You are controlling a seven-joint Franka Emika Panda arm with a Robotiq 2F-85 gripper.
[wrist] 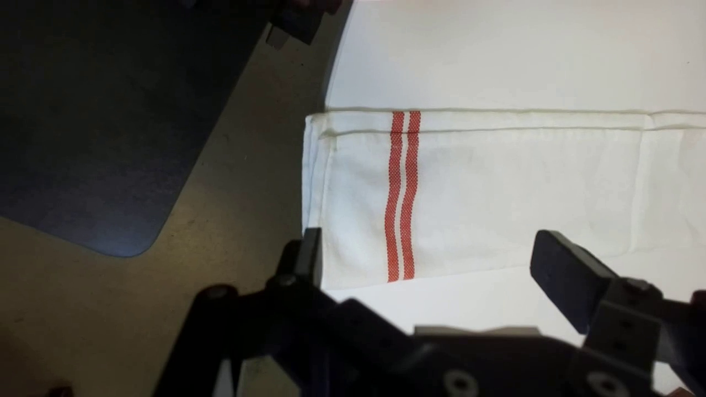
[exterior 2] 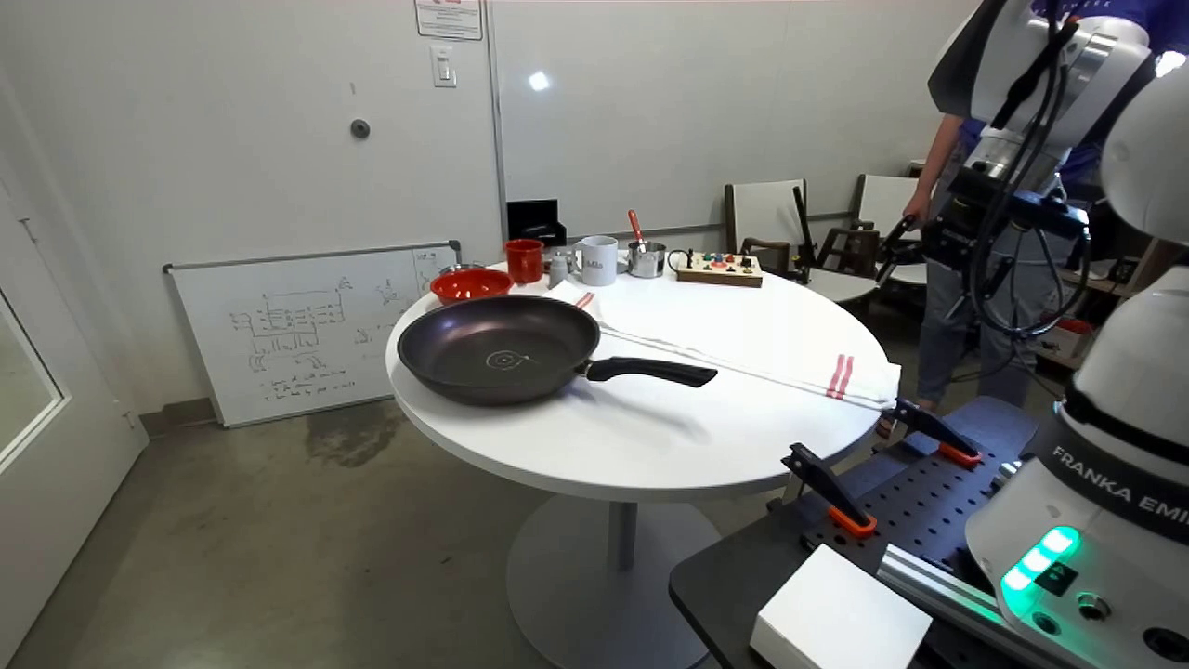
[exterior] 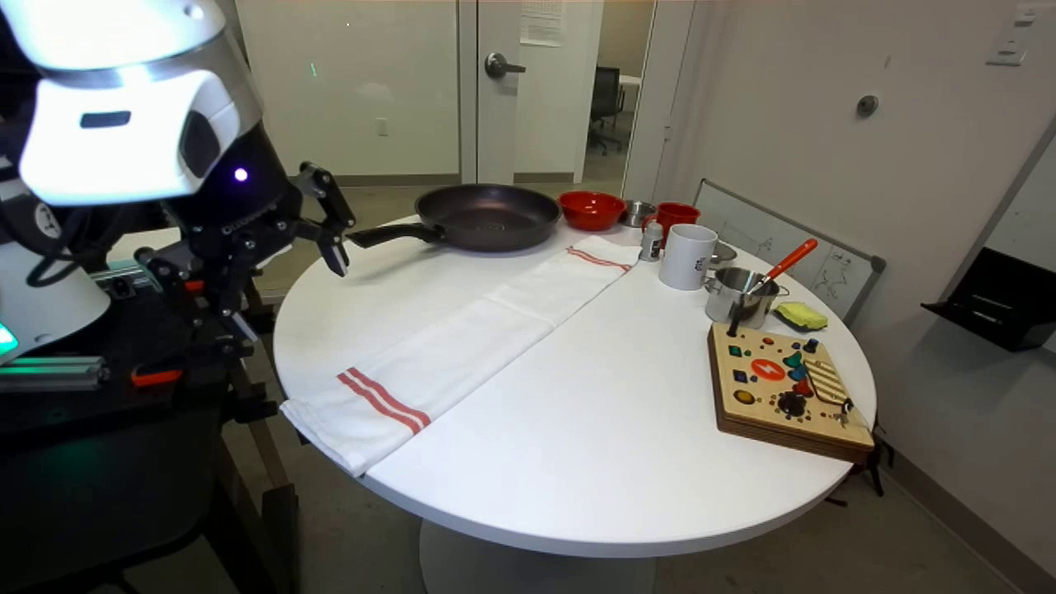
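Observation:
A white towel (exterior: 475, 337) with red stripes at both ends lies folded into a long strip across the round table. Its near end reaches the table's edge, as the wrist view shows with the two red stripes of the towel (wrist: 463, 192). My gripper (exterior: 294, 297) is open above the table's edge in exterior view 1, with nothing between its fingers. In the wrist view the gripper has its fingers spread wide, and the towel's striped end lies beyond and below them. No contact with the cloth shows.
A black frying pan (exterior 2: 502, 346) sits beside the towel, its handle toward the robot. Along the far side stand a red bowl (exterior: 591, 209), a white mug (exterior: 687, 257), a steel pot (exterior: 737, 297), a yellow sponge (exterior: 800, 316) and a wooden switch board (exterior: 782, 396). The table's front middle is bare.

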